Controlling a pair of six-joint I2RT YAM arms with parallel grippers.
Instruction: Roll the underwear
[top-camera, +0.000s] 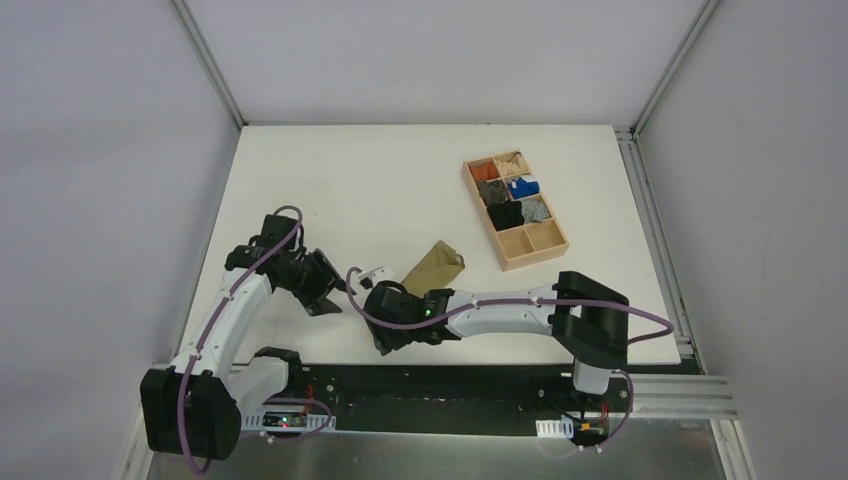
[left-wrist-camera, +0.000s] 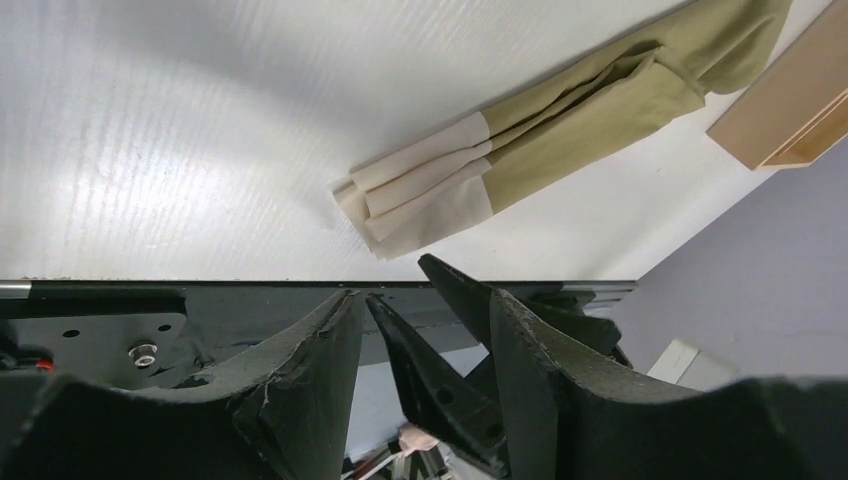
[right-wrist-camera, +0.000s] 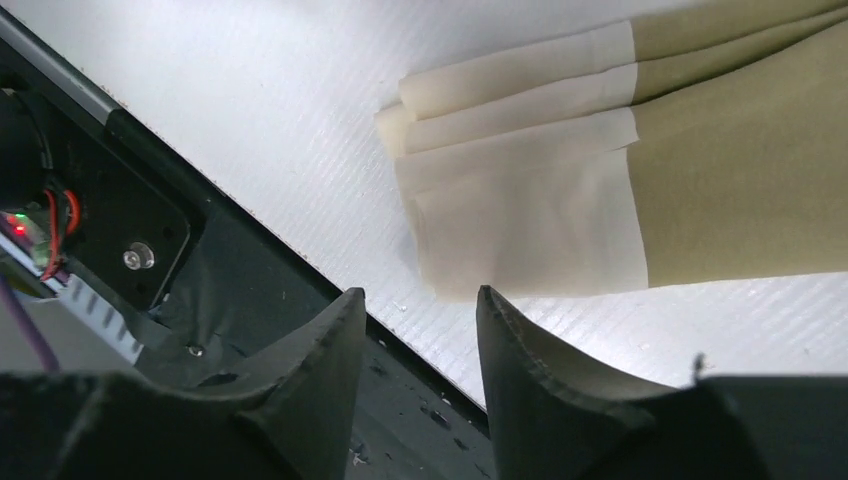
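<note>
The olive underwear with a cream waistband (top-camera: 435, 264) (left-wrist-camera: 590, 140) (right-wrist-camera: 740, 180) lies folded lengthwise into a long strip, its cream end toward the table's front edge. My right gripper (top-camera: 380, 335) is open over that cream end, nothing between its fingers, and hides much of the strip in the top view. My left gripper (top-camera: 330, 290) hangs just left of it, its fingers apart and empty; the right gripper's dark fingers show beyond it in the left wrist view.
A wooden divided box (top-camera: 515, 240) with several rolled garments stands at the back right, two front compartments empty. The table (top-camera: 350, 180) is clear at the back left and middle. Its dark front rail (right-wrist-camera: 230, 260) borders the workspace.
</note>
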